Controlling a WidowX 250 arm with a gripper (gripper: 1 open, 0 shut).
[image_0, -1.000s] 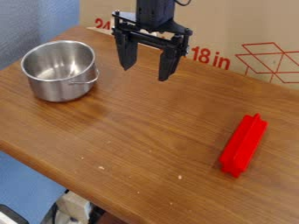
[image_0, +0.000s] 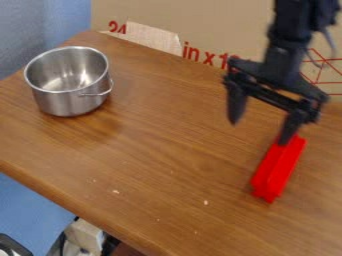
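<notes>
My dark gripper (image_0: 263, 114), blurred by motion, hangs at the upper right with its two fingers spread open, one to the left and one to the right. It is over and just behind a red elongated block (image_0: 275, 172) lying on the wooden table. A steel pot (image_0: 67, 78) with a wire handle sits at the upper left, well away from the gripper.
The wooden table (image_0: 147, 180) is clear through the middle and front. A cardboard backdrop (image_0: 201, 42) with printed lettering stands along the back. The table's left edge borders a blue surface (image_0: 27, 150).
My gripper has swept from the upper middle to the right and somewhat down, toward the red block. The pot and block are where they were.
</notes>
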